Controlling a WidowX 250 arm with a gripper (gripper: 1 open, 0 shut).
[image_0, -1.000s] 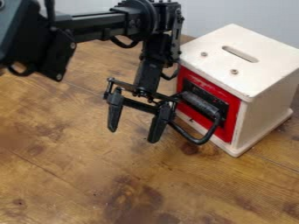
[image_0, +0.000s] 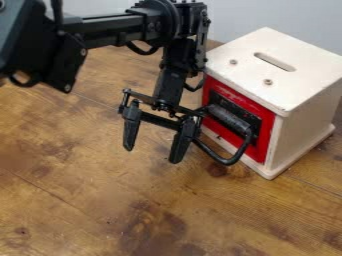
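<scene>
My black gripper (image_0: 155, 136) hangs over the wooden floor, left of a pale wooden box (image_0: 274, 70), its two fingers apart with nothing between them. The box has a red front panel (image_0: 262, 142) facing down-left, with a dark recessed unit (image_0: 231, 120) in it. A black cable or tube curves from near the gripper to the lower part of that panel, partly hard to make out.
The wooden floor (image_0: 94, 200) is bare across the front and left. A pale wall stands behind at the top. The arm fills the upper left and middle of the view, close beside the box.
</scene>
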